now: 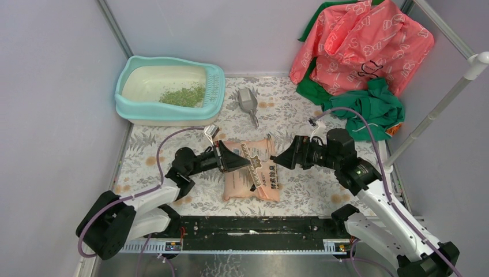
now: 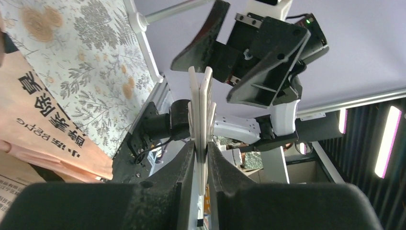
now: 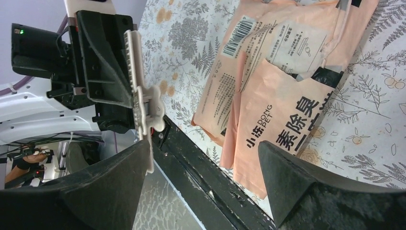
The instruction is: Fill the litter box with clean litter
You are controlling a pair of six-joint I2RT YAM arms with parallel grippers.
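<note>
The tan litter bag (image 1: 236,183) lies flat on the patterned table in front of the arms, its printed side also showing in the right wrist view (image 3: 282,117). My left gripper (image 1: 247,162) is shut on a thin flat strip (image 1: 254,171) with brown lettering and a star-shaped tab. In the left wrist view the strip (image 2: 201,110) stands edge-on between the fingertips. In the top view, the strip overlaps the bag. Facing it from the right, my right gripper (image 1: 279,162) has its fingers (image 3: 297,187) apart with nothing between them. The pale-blue-rimmed litter box (image 1: 215,95) at the back left holds some green litter (image 1: 185,96).
A grey scoop (image 1: 248,101) rests on the table behind the bag. Green cloth (image 1: 375,109) and a pink patterned cloth (image 1: 375,43) are heaped at the back right. A white pole (image 1: 415,130) stands along the right side. Table right of the bag is fairly clear.
</note>
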